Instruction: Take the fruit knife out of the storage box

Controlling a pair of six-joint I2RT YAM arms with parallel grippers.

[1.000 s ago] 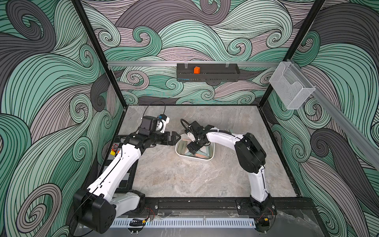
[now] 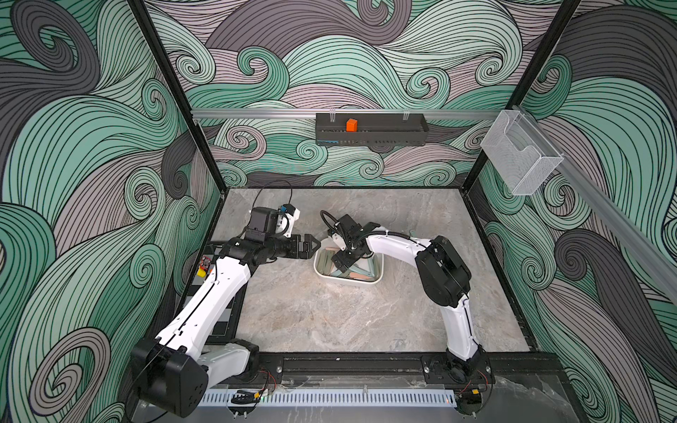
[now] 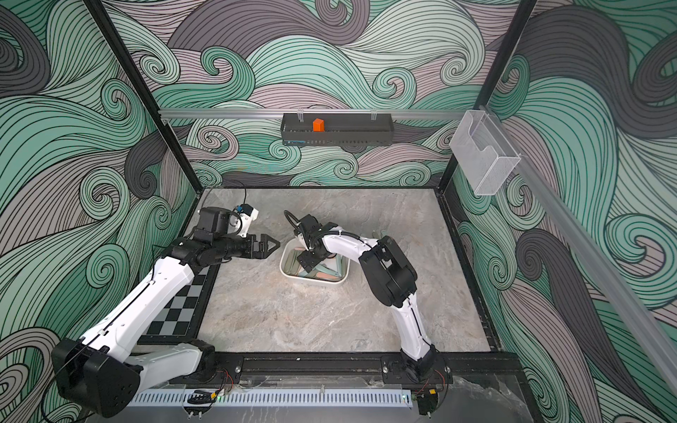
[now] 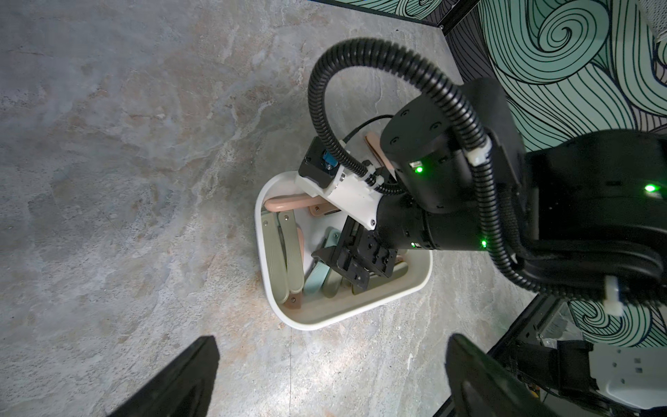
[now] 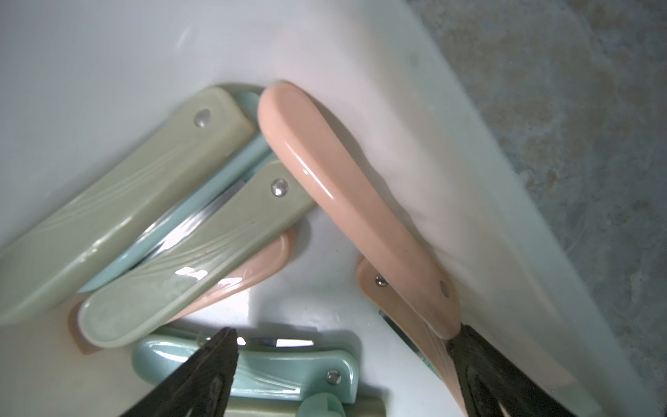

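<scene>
A white storage box (image 2: 381,271) stands mid-table, holding several folded fruit knives in pink, green and pale blue. In the right wrist view, a pink knife (image 5: 357,205) leans along the box wall, its lower end beside the right finger pad. Another pink knife (image 5: 399,312) lies partly beneath it. Green knives (image 5: 118,205) are stacked to the left, and a teal knife (image 5: 278,371) rests low in the view. My right gripper is down inside the box, open, gripping nothing. My left gripper hangs open and empty left of the box.
The right forearm covers part of the box in the left wrist view. A checkered board (image 3: 172,310) lies at the table's left edge. A dark shelf (image 2: 402,127) with an orange block (image 2: 351,124) hangs on the back rail. The front of the table is bare, but folded knives lie behind the right arm.
My right arm has shifted slightly left, its hand still over the box. The left arm is almost still. The box stays where it was.
</scene>
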